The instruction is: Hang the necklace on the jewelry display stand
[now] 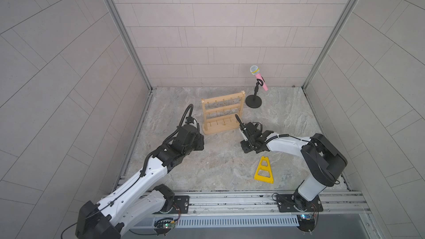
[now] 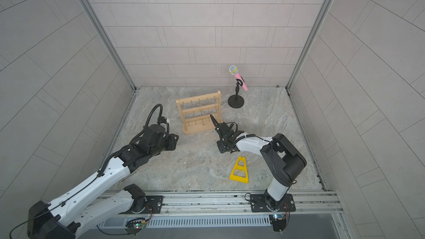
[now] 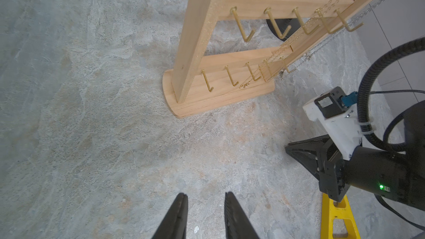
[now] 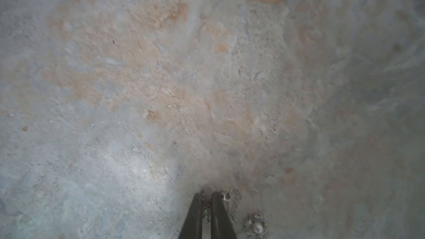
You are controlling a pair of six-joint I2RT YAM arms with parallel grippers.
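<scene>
The wooden jewelry display stand (image 1: 223, 125) with rows of brass hooks stands at the back centre of the table. In the right wrist view a thin silver necklace (image 4: 257, 227) lies on the table at the fingertips of my right gripper. Its fingers are close together, with a narrow gap and bits of chain in and beside it. Whether the chain is gripped is not clear. My left gripper hangs in front of the stand, left of the right arm; its fingers are apart with nothing between them.
Gold and silver chains (image 3: 305, 39) hang across the stand's right side. A yellow triangular frame (image 1: 264, 170) lies right of centre in front, near the right arm. Behind the stand, a pink microphone (image 1: 260, 79) rests on a black holder (image 1: 253, 101). The left front table is clear.
</scene>
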